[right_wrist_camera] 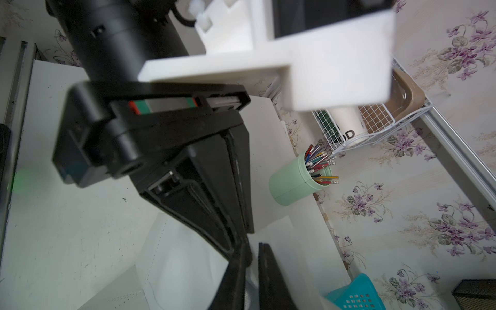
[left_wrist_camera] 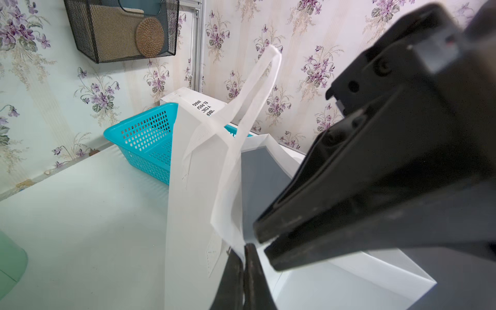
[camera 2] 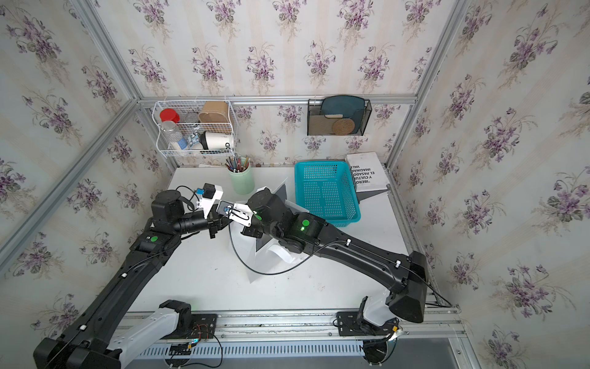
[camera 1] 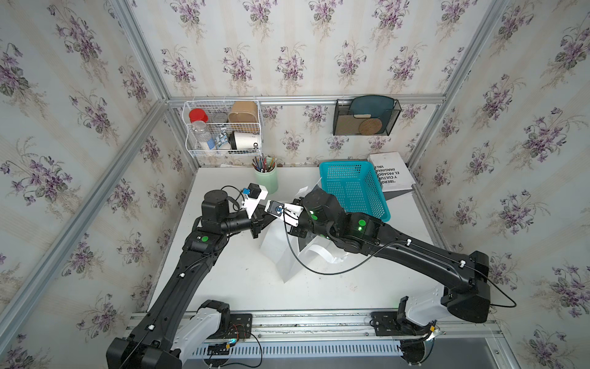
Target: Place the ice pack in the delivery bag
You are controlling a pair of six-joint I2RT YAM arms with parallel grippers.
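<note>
The white delivery bag stands open at the table's middle, its dark grey inside and folded handle showing, mostly behind my arms in both top views. My left gripper is shut on the thin white edge of the bag at the base of the handle. My right gripper is at the bag, beside the left one, its narrow fingers slightly apart; whether anything lies between them is unclear. No ice pack can be made out.
A turquoise basket and a white box sit back right. A green pen cup stands at the back. Wire racks hang on the wall. The table's front is mostly clear.
</note>
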